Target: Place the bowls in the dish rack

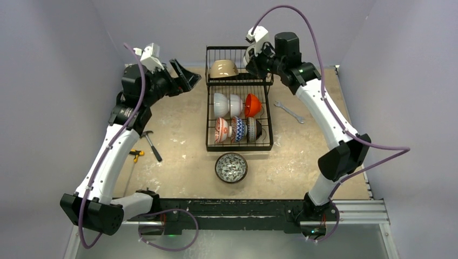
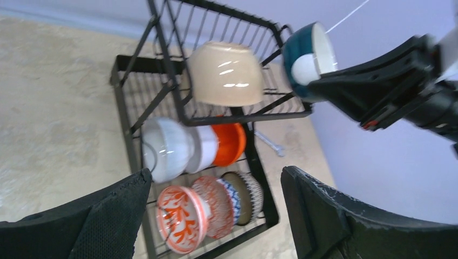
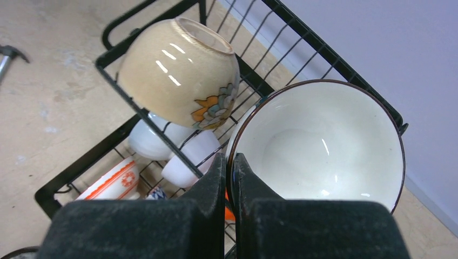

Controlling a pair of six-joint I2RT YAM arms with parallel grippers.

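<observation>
Over the right end of the rack's upper tier is a teal bowl with a white inside and dark rim; its open side fills much of the right wrist view. My right gripper is shut on its thin rim. Whether the bowl touches the wires cannot be told. Left of the rack, my left gripper (image 1: 190,75) stands open and empty. The black dish rack (image 1: 207,108) bears a beige bowl (image 1: 223,68) on top. Below are white bowls (image 1: 220,105), an orange bowl (image 1: 252,105) and several patterned bowls (image 1: 222,130). A black-and-white patterned bowl (image 1: 231,168) lies in front.
A wrench (image 1: 289,111) lies right of the rack. On the left are a hammer (image 1: 154,148) and a yellow-handled tool (image 1: 136,154). Table surface has tools lying on both sides of the rack, and walls close in behind and beside it.
</observation>
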